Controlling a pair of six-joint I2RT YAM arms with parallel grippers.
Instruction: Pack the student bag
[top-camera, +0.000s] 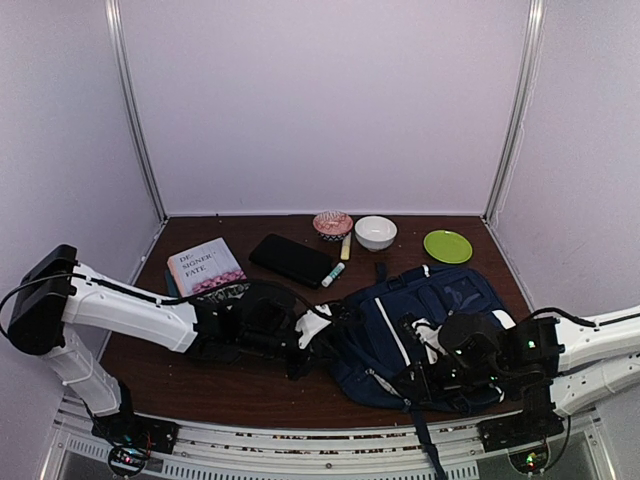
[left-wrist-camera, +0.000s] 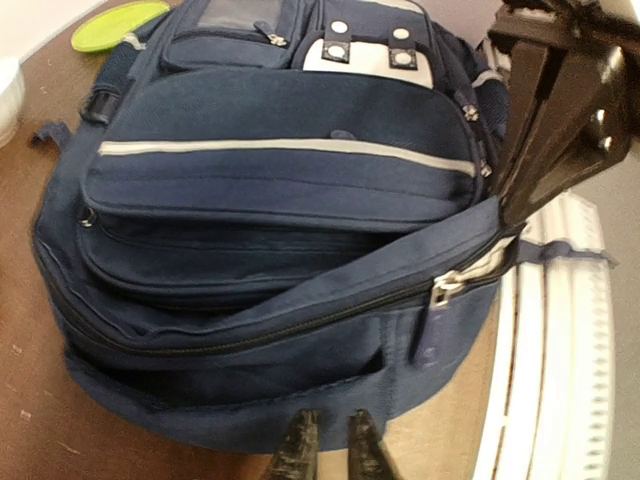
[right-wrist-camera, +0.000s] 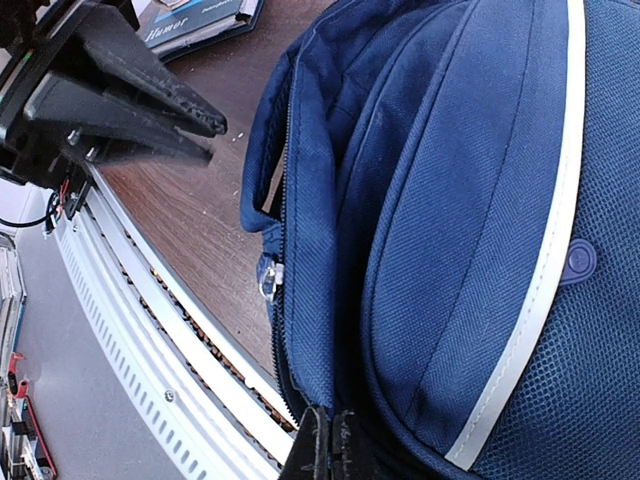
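Note:
The navy backpack (top-camera: 450, 290) lies on the right part of the table, its front pocket with a pale stripe facing up. My right gripper is shut on the fabric edge beside the zip; its dark fingers (left-wrist-camera: 535, 120) also show in the left wrist view. A metal zip slider (left-wrist-camera: 445, 290) with a blue pull tab (left-wrist-camera: 428, 340) hanging from it sits a little left of that pinch. My left gripper is open and empty, its tips apart. In the right wrist view it stands clear of the slider (right-wrist-camera: 268, 278).
Behind the left arm lie a pink-and-white book (top-camera: 205, 265) and a black case (top-camera: 292, 258). Two bowls, one patterned (top-camera: 332, 224) and one white (top-camera: 376, 232), stand at the back near a glue stick (top-camera: 333, 274). A green plate (top-camera: 448, 246) is beyond the bag.

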